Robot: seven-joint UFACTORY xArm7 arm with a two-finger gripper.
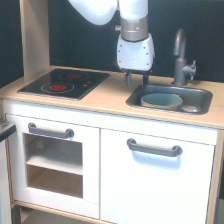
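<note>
My gripper (136, 78) hangs from the white arm at the counter's back, by the left rim of the sink. Its two dark fingers stand apart, and nothing shows between them. To its right and nearer the camera, a grey-green bowl or pan (161, 101) rests in the dark grey sink (198, 98). The gripper is clear of this dish.
A dark tap (180, 60) rises behind the sink. On the left lies a black stove top (66, 83) with red-ringed burners. The wooden counter (105, 94) between them is bare. Below are white doors with grey handles (155, 148).
</note>
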